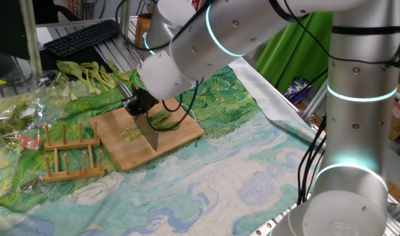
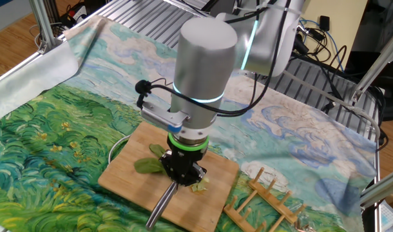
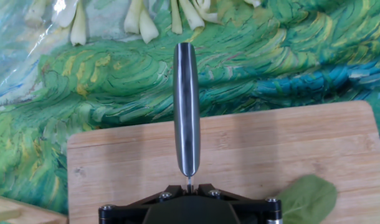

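Observation:
My gripper (image 2: 178, 182) is shut on a knife, over the wooden cutting board (image 1: 180, 139). The knife's smooth metal handle (image 3: 187, 112) points away from the gripper, past the board's edge in the wrist view. Its broad blade (image 1: 147, 136) hangs down to the board, edge low, between two lots of greens; whether it touches the wood I cannot tell. Whole green leaves (image 2: 148, 165) lie on one side of it, and small pale chopped pieces (image 1: 130, 134) on the other. One leaf (image 3: 308, 198) shows at the wrist view's lower right; the gripper body hides the blade there.
A wooden peg rack (image 1: 72, 172) stands close beside the board. Leafy stalks (image 1: 88, 75) lie behind it, and clear plastic with greens (image 1: 13, 121) is at the left. The painted cloth (image 1: 220, 177) is bare in front of the board.

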